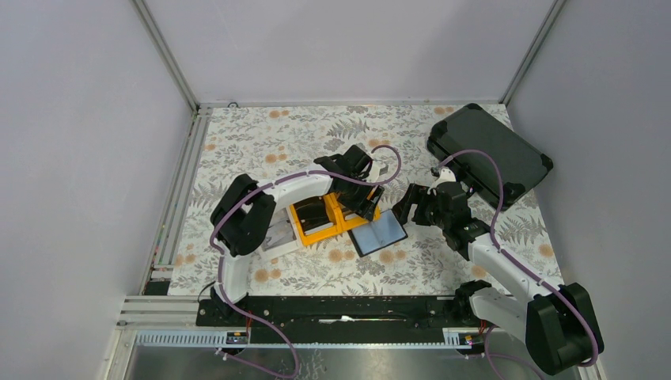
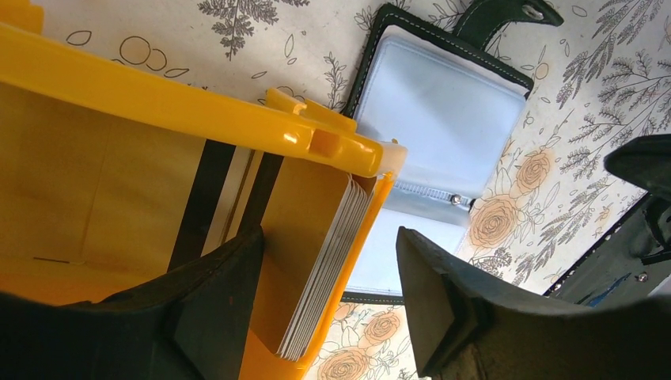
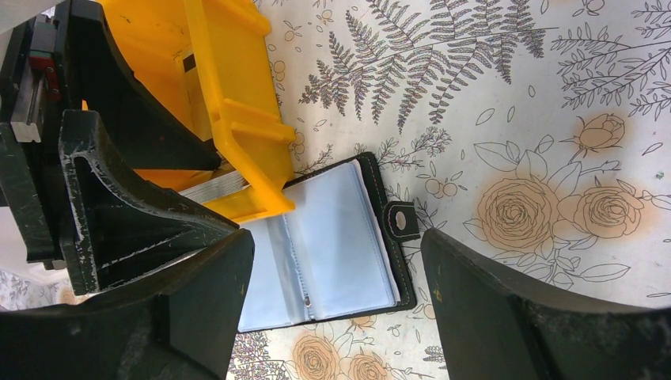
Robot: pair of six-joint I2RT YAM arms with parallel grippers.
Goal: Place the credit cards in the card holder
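A row of white cards [image 2: 326, 269] stands on edge at the right end of the yellow box [image 2: 198, 111], against its end wall. My left gripper is open around the cards and that wall, one finger [image 2: 237, 273] inside the box and the other [image 2: 427, 277] outside. No card is seen clamped between them. The card holder [image 3: 340, 237] lies spread flat beside the box, clear pockets up, dark cover beneath, its snap strap sticking out. My right gripper [image 1: 407, 206] hovers just right of the holder, open and empty.
A white tray [image 1: 281, 248] adjoins the yellow box on the left. At the back right lies a large dark case [image 1: 490, 150]. The two grippers stand close together by the holder. Patterned cloth [image 1: 261, 138] is bare behind the box.
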